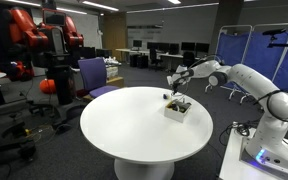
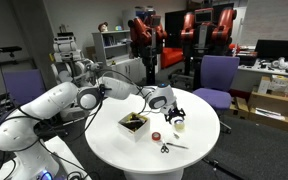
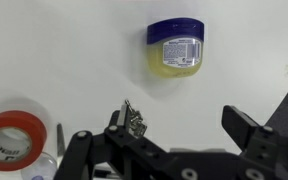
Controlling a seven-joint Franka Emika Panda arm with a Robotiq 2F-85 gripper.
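Observation:
A small jar with a dark blue lid and pale yellow contents [image 3: 175, 52] lies with its label facing up in the wrist view. My gripper is open, nothing between its fingers, and the jar shows beyond the fingertips toward the top of that view. In the second exterior view the jar [image 2: 180, 127] rests on the round white table, and the gripper [image 2: 173, 109] is close by it, above the tabletop. A roll of red tape [image 3: 14, 140] sits at the wrist view's left edge.
An open box [image 1: 177, 112] holding several items stands on the table [image 1: 119, 118]. Scissors [image 2: 165, 149] and another slim object [image 2: 177, 146] lie near the tape. In the first exterior view, the table's left half is clear.

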